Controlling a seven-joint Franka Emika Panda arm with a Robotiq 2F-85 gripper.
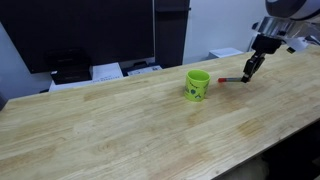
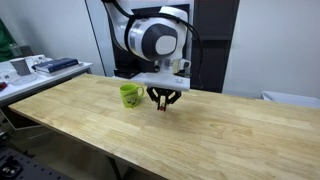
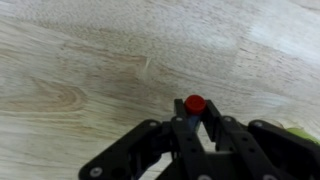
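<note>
A marker with a red end (image 1: pixel 222 80) sticks out sideways from my gripper (image 1: pixel 246 78), which is shut on it. In the wrist view the marker's red tip (image 3: pixel 195 104) shows between the two black fingers, seen end-on; the rest of its body is mostly hidden. A bright green mug (image 1: pixel 197 85) stands upright on the wooden table, apart from the marker and to its left in exterior view 1. Only a sliver of green from the mug (image 3: pixel 301 133) shows at the wrist view's right edge.
Bare wooden table (image 1: pixel 100 125) spreads widely around the mug. Papers and dark boxes (image 1: pixel 106 72) lie along the wall in exterior view 1. A white tray (image 2: pixel 290 99) and a stack of books (image 2: pixel 55 65) sit at the edges in exterior view 2.
</note>
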